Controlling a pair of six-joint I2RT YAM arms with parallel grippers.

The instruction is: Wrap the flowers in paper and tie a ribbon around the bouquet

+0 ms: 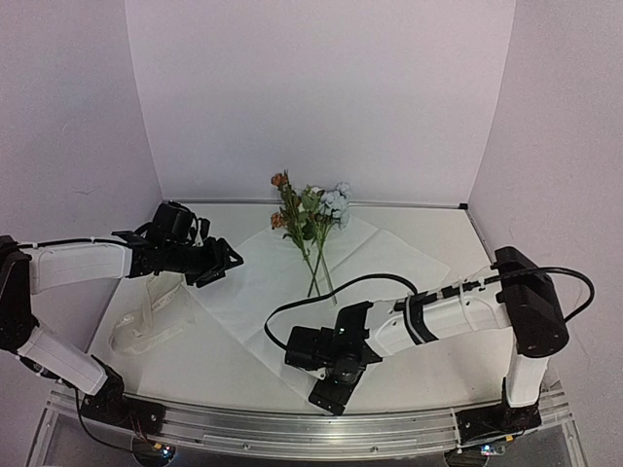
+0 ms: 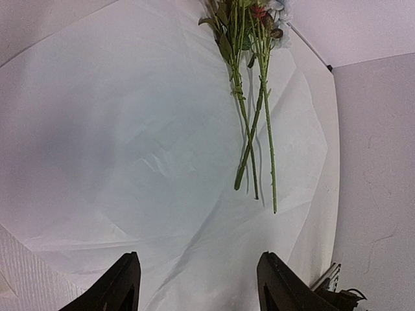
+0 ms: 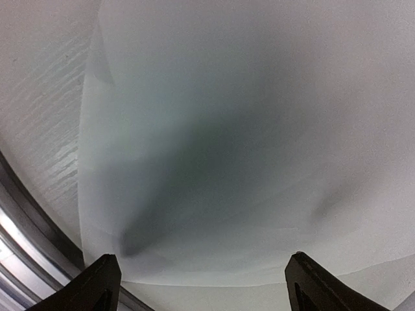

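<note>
Orange and pale blue fake flowers point(image 1: 313, 209) lie at the back middle of the white sheet of wrapping paper point(image 1: 263, 302), their stems pointing toward the front. In the left wrist view their bare green stems point(image 2: 251, 155) cross near the ends. My left gripper is open, over the paper's left side, with nothing between its fingers. The right gripper is open too, near the paper's front corner; the paper's edge point(image 3: 207, 285) passes between its fingers in view, and whether they touch it I cannot tell.
Coiled pale ribbon point(image 1: 146, 326) lies on the table left of the paper, partly under the left arm. A metal rail point(image 1: 311, 428) runs along the front edge. Bare table point(image 1: 443, 365) shows at the right, below the right arm.
</note>
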